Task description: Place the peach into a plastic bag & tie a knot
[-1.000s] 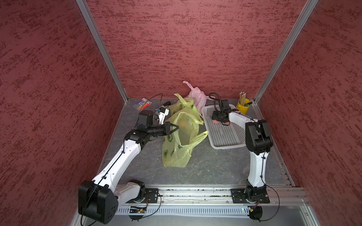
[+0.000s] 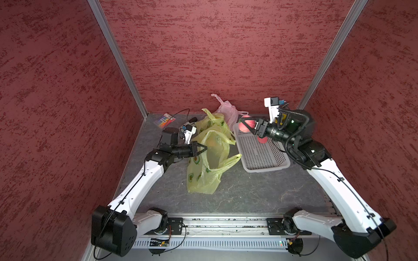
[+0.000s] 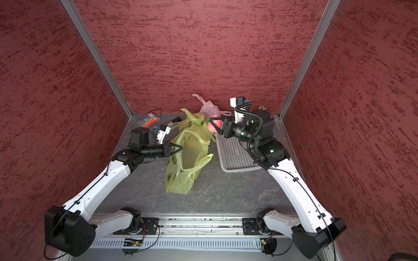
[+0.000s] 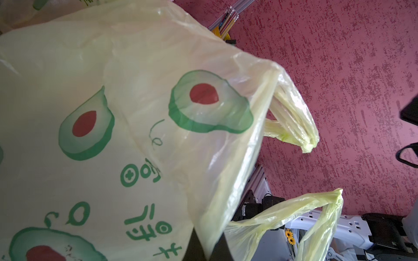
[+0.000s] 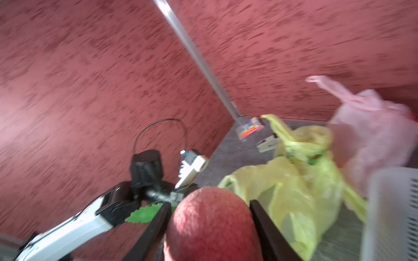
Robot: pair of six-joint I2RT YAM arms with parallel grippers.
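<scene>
A pink peach (image 2: 246,124) (image 5: 211,226) is raised above the left end of the grey basket, my right gripper (image 3: 215,124) shut on it. A yellow-green plastic bag (image 2: 209,174) (image 4: 130,87) stands mid-table with its mouth open and handles loose. My left gripper (image 2: 201,148) is shut on the bag's left rim, the edge running down between the fingertips in the left wrist view. Another red fruit (image 2: 262,139) lies in the basket, partly behind the right arm.
The perforated basket (image 2: 265,167) is right of the bag. A pink bag (image 2: 228,111) and more yellow bag plastic lie behind. A colourful packet (image 2: 164,120) is back left. The front table (image 2: 257,195) is clear.
My right gripper has lifted the peach up out of the basket and moved toward the yellow bag, the arm rising nearer the cameras. The left arm and bag look nearly unchanged.
</scene>
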